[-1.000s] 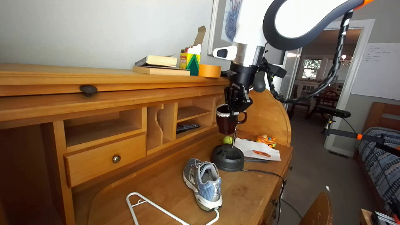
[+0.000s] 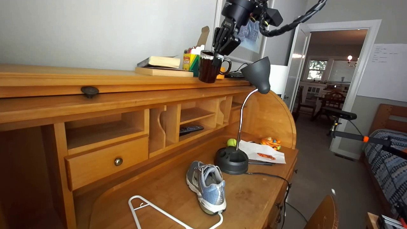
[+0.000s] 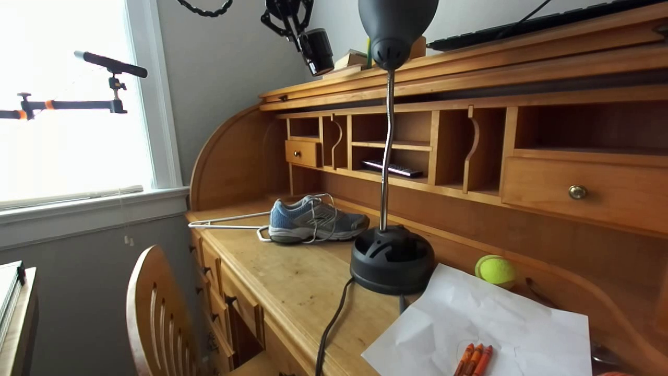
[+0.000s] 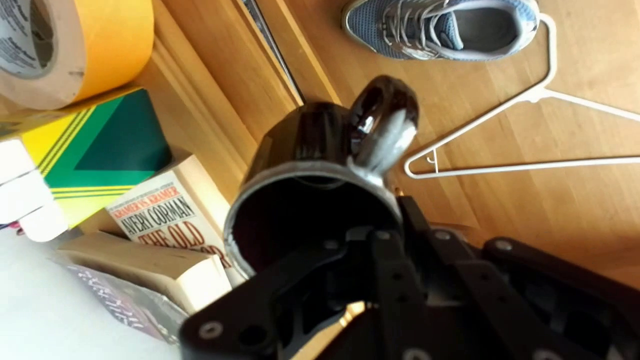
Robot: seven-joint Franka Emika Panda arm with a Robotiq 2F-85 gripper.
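Observation:
A dark brown mug (image 2: 208, 71) hangs in the air at the height of the desk's top shelf, its rim upward and its body slightly tilted. My gripper (image 2: 217, 55) is shut on the mug's rim wall, one finger inside and one outside, close to the handle. In the wrist view the mug (image 4: 300, 141) shows its dark mouth towards the camera, with the handle pointing away from the books; the fingertips are partly hidden at the rim. The second exterior view has the mug (image 3: 317, 52) in front of the wall, left of the lamp head.
On the top shelf stand books (image 2: 164, 71), a crayon box (image 2: 195, 63) and an orange tape roll (image 4: 117, 45). A desk lamp (image 2: 257, 72) rises close to the mug. Below lie a shoe (image 2: 208, 185), a white hanger (image 2: 160, 210), a tennis ball (image 3: 495, 270) and paper (image 3: 432, 319).
My gripper has lifted the mug from in front of the lamp's stem up to shelf height and moved it left in exterior view 1. The mug stays in its grasp.

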